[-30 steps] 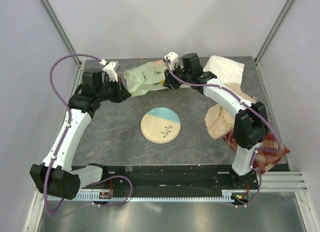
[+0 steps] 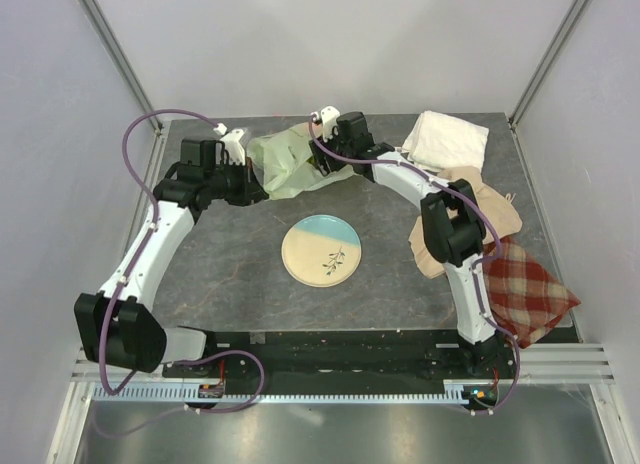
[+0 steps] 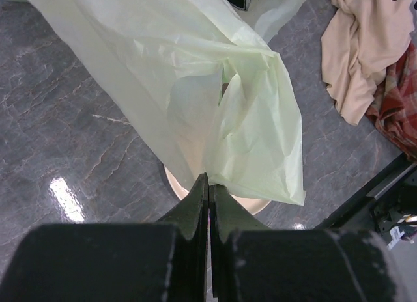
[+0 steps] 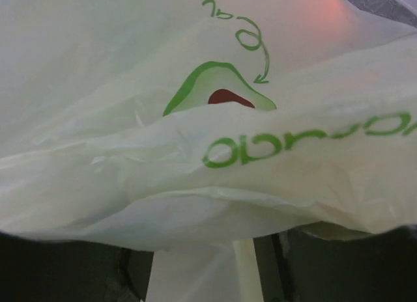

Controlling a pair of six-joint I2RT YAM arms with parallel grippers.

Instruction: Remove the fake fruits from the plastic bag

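Observation:
A pale, translucent plastic bag (image 2: 280, 164) with green printing lies spread at the back middle of the table. My left gripper (image 2: 258, 192) is at the bag's left end; in the left wrist view its fingertips (image 3: 207, 183) are shut where the bag's crumpled end (image 3: 254, 133) hangs. My right gripper (image 2: 320, 154) reaches into the bag from the right; in the right wrist view it (image 4: 203, 263) stands part open, with bag film (image 4: 208, 178) in front of it and partly over the fingers. A reddish tint shows through the film (image 4: 313, 9); fruits are not clearly visible.
A cream and blue plate (image 2: 321, 259) lies front middle. A white towel (image 2: 450, 134), a beige cloth (image 2: 430, 244) and a red plaid cloth (image 2: 520, 294) lie along the right. The table's left front is clear.
My right gripper has moved leftward, further over the bag. My left gripper has shifted slightly right and down, and the bag's left end with it.

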